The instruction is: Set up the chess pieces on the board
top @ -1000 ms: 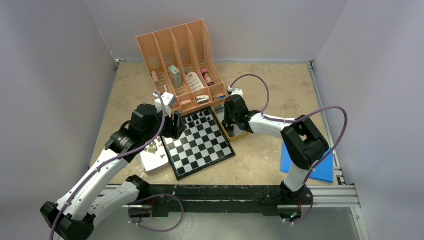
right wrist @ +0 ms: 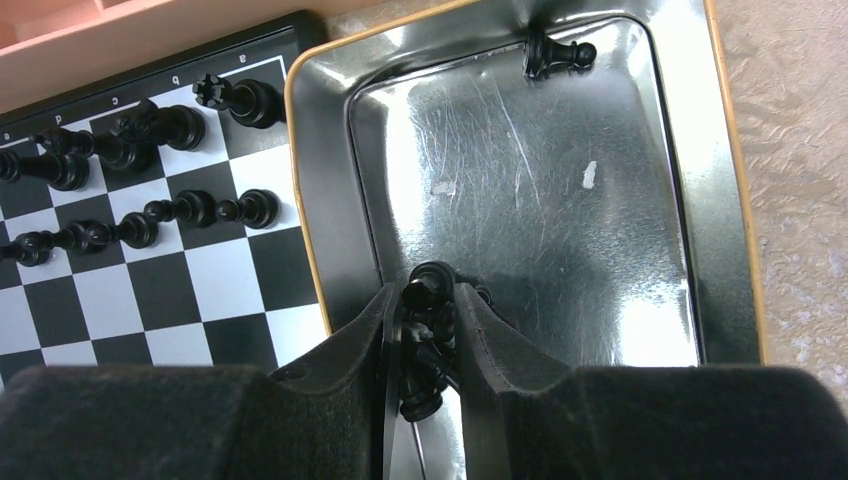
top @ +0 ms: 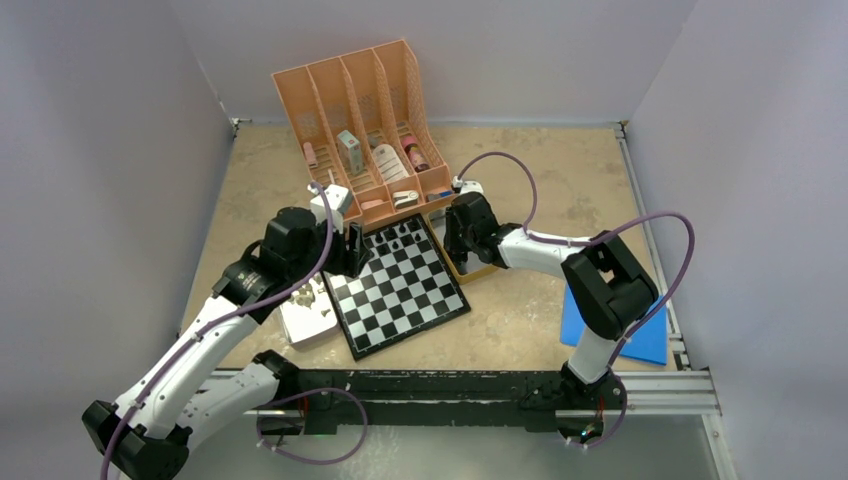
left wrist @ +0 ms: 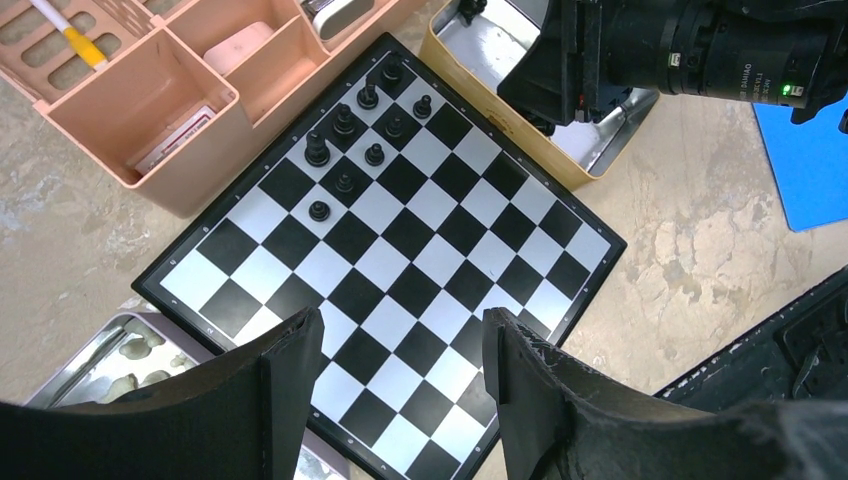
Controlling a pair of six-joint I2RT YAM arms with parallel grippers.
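Note:
The chessboard (left wrist: 420,300) holds several black pieces (left wrist: 344,118) near its far corner. My right gripper is down in the metal tray (right wrist: 530,200), shut on a black chess piece (right wrist: 428,280) among several others lying there. One more piece (right wrist: 558,55) lies apart at the tray's far end. My left gripper hangs over the left side of the board, fingers apart with nothing between them. Light pieces (left wrist: 138,348) lie in another tray at the board's left.
A pink organizer (top: 350,100) with small items stands behind the board. A blue mat (top: 640,335) lies at the right front. The table right of the board's near edge is mostly clear.
My right arm has shifted very slightly to the left within the tray area. The left arm and the board look unchanged.

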